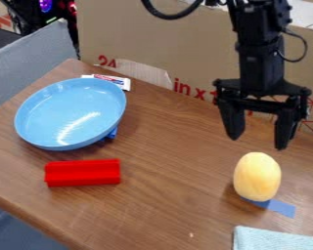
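Observation:
My black gripper [258, 128] hangs open above the right side of the wooden table, with empty space between its fingers. Just below it a yellow oval object [257, 177] stands on a piece of blue tape [281, 208]. A light blue plate [70, 115] rests at the left, with something small and blue under its right edge. A red rectangular block [82, 172] lies in front of the plate.
A cardboard box [172, 44] forms a wall along the back. A pale cloth [274, 240] lies at the front right corner. The middle of the table [166, 176] is clear. A grey padded edge [22, 68] borders the left.

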